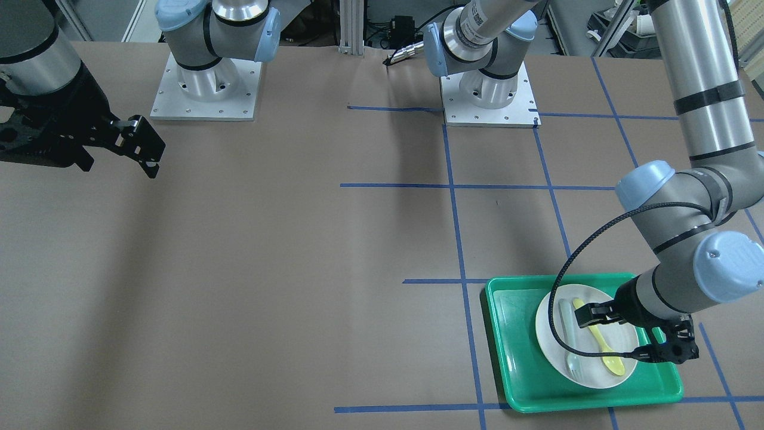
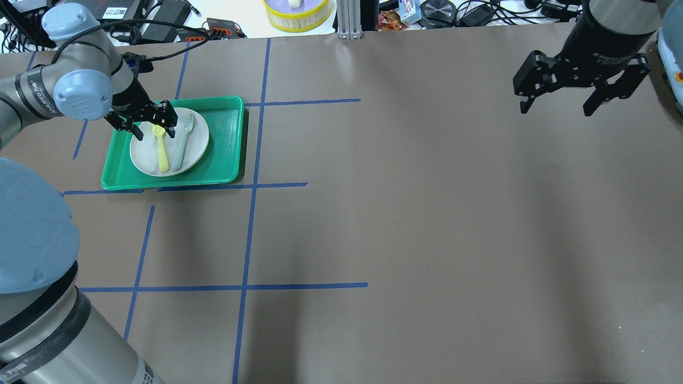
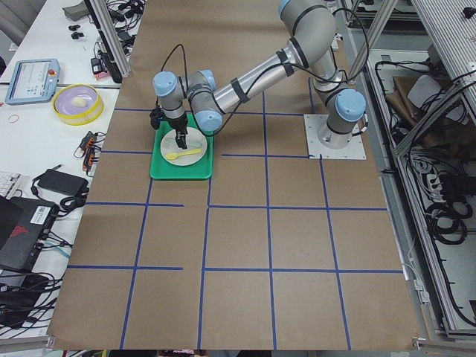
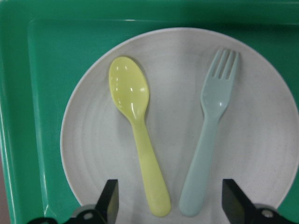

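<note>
A green tray (image 1: 515,344) holds a white plate (image 4: 252,135). On the plate lie a yellow spoon (image 4: 148,163) and a pale blue fork (image 4: 203,154), side by side. My gripper is open over the plate, one finger beyond the spoon and the other beyond the fork, with both handle ends between them in the left wrist view. Whether it touches the plate I cannot tell. In the camera front view the arm and its cable partly hide both utensils.
Another black gripper (image 2: 576,83) hangs at the right of the top view, well away from the tray. More arms stand on white base plates at the back. The taped table (image 2: 416,211) is otherwise clear.
</note>
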